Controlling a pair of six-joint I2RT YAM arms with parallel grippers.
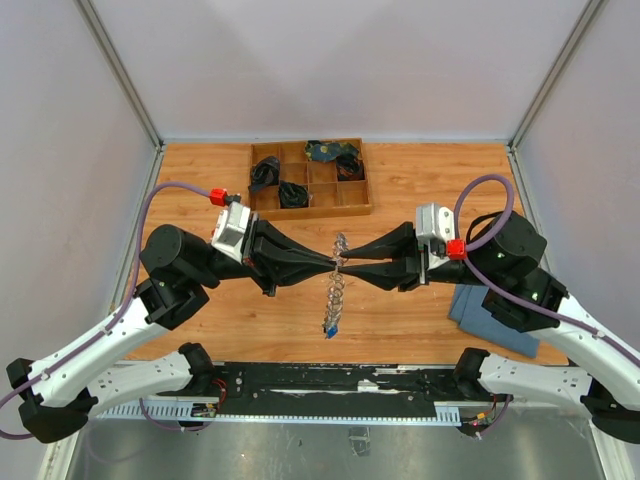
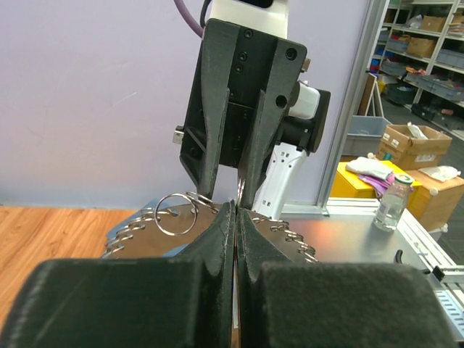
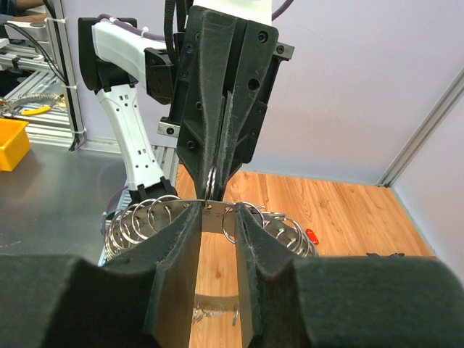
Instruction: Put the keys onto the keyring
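Observation:
The keyring is a loop-shaped band (image 1: 335, 300) lined with several thin metal rings, hanging above the table with a blue piece (image 1: 331, 330) at its lower end. My left gripper (image 1: 334, 264) is shut on its upper edge; in the right wrist view the left fingertips pinch the band (image 3: 217, 217) from above. My right gripper (image 1: 344, 262) faces it from the right, fingers apart, its tips close around the same spot. Between the right fingers, the right wrist view shows the band and a small ring (image 3: 228, 226). A separate red-headed key lies on the table.
A wooden compartment box (image 1: 340, 203) with dark bags stands at the back. A folded blue cloth (image 1: 495, 325) lies at the right. Bare wooden table (image 1: 250, 330) is free on the left, and a black strip (image 1: 310, 390) runs along the front.

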